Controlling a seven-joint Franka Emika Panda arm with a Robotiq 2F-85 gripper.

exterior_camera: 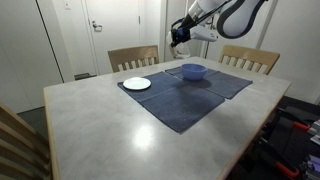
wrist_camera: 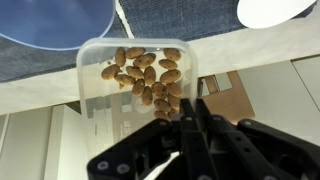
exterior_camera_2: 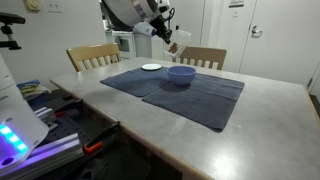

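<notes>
In the wrist view, a clear container [wrist_camera: 105, 105] with several brown nuts [wrist_camera: 150, 80] inside is held by my gripper, shut on its side wall. The same clear container [exterior_camera_2: 180, 42] shows tilted above the table in exterior view 2, with the gripper [exterior_camera_2: 168, 33] at its left. Below and near it stands a blue bowl [exterior_camera: 194, 72], whose inside I cannot make out. To the left of the bowl lies a white plate [exterior_camera: 137, 84], bare as far as I can see.
Dark placemats [exterior_camera: 182, 106] lie under the plate and bowl. Wooden chairs [exterior_camera: 134, 59] stand along the far edge of the table [exterior_camera: 95, 120]. The table's near left part is clear.
</notes>
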